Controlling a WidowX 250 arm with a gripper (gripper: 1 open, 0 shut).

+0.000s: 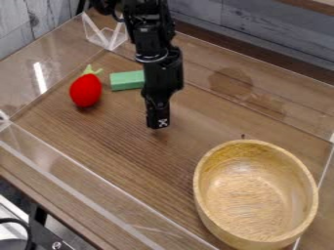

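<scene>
The black gripper (158, 119) hangs low over the middle of the wooden table (117, 171), its tip shut with nothing visible between the fingers. To its left lies a red oval object (85, 91). A green block (127, 80) lies just behind the arm, partly hidden by it. A large yellow bowl (256, 195) stands at the front right, apart from the gripper.
A clear plastic container (104, 29) is at the back left. The back-right and front-left parts of the tabletop are clear. A dark cable (14, 229) shows at the bottom-left corner.
</scene>
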